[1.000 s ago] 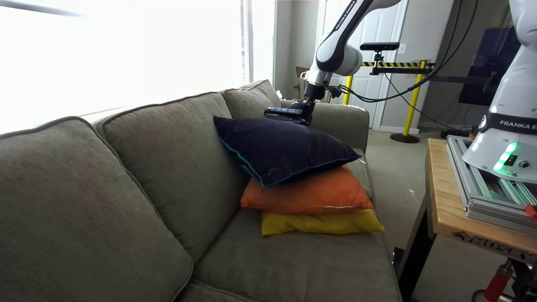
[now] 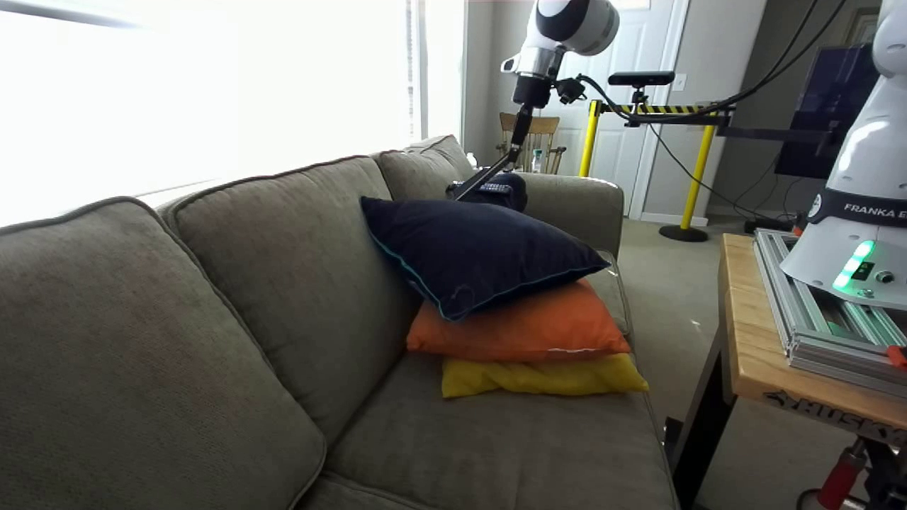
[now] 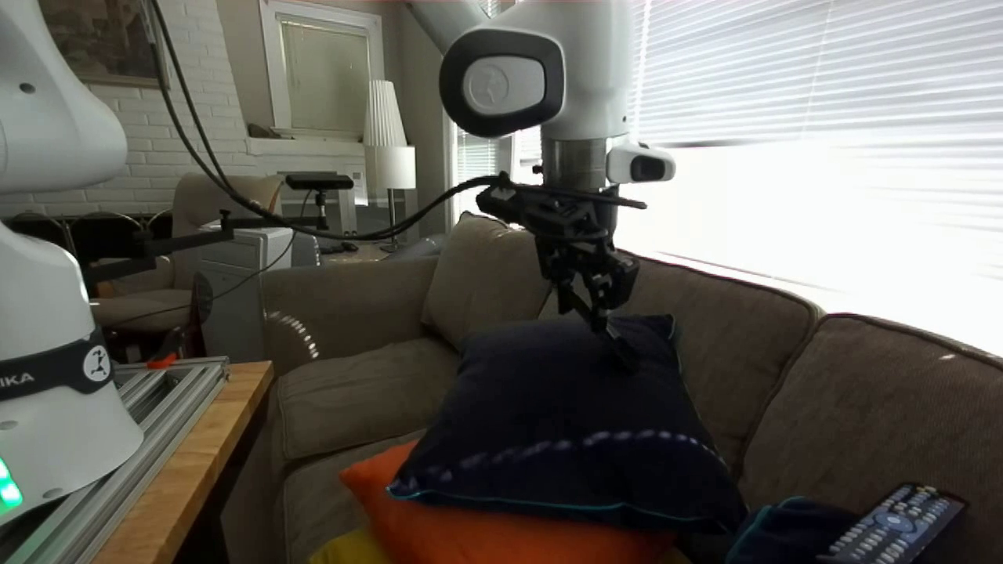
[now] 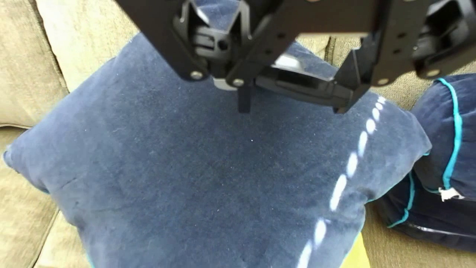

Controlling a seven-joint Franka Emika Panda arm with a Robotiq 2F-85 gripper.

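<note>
My gripper (image 2: 515,151) hangs beyond the top of a pillow stack, shut on a long, slim dark object (image 2: 486,182) that slants down to the left. In the wrist view this dark object (image 4: 305,87) spans between the fingers; what it is, I cannot tell. Below lies a large navy pillow (image 4: 214,178) with teal piping, on an orange pillow (image 2: 527,327) and a yellow one (image 2: 544,377). In exterior view 2 the gripper (image 3: 602,315) appears in front of the navy pillow's upper part; contact is unclear. A remote control (image 3: 898,526) rests on another navy pillow (image 3: 790,531).
The beige sofa (image 2: 255,255) has backrests along the window side. A wooden bench (image 2: 769,340) carries the arm's base at the right. The seat in front of the stack is bare. Cables (image 3: 376,230) hang from the wrist.
My gripper has risen from beside the remote, and the slim dark object now hangs slanted from it. The remote and pillow stack appear to be where they were.
</note>
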